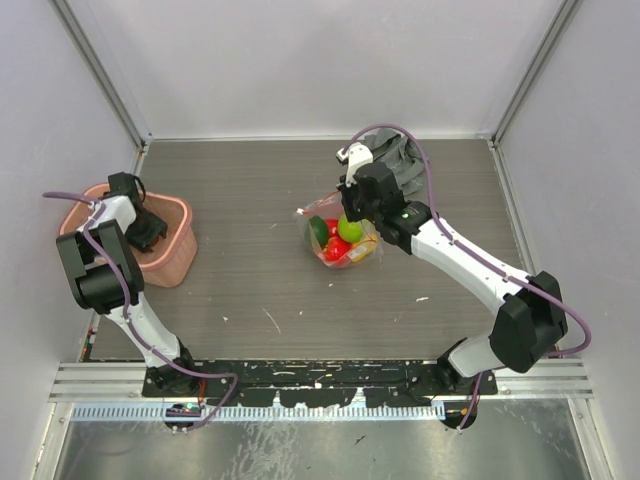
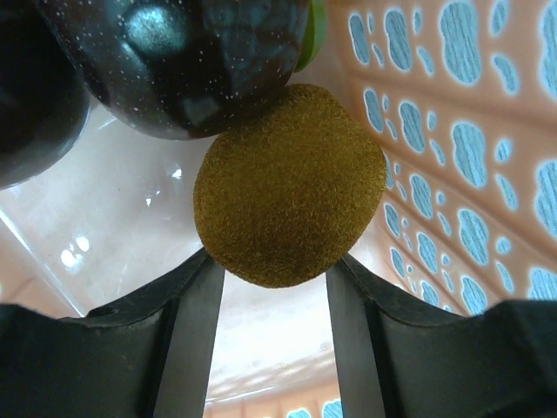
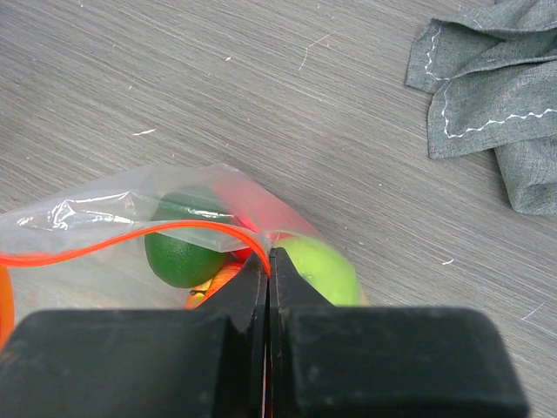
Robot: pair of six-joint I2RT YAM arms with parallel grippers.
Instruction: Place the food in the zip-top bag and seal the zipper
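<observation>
Down inside the pink basket (image 1: 180, 255), my left gripper has its fingers apart on either side of the near end of a brown fuzzy kiwi (image 2: 291, 187). Whether both fingers touch it I cannot tell. A dark, glossy round food (image 2: 187, 65) leans against the kiwi. On the table, the clear zip top bag (image 3: 113, 205) holds a green avocado (image 3: 178, 257), a green apple (image 3: 324, 270) and red and orange food (image 1: 337, 248). My right gripper is shut on the bag's orange-edged rim, and the bag's mouth gapes to the left.
A grey cloth (image 3: 500, 96) lies behind the right gripper. Holed basket walls (image 2: 452, 148) rise close beside the left gripper. Between basket and bag, the table (image 1: 245, 230) is clear.
</observation>
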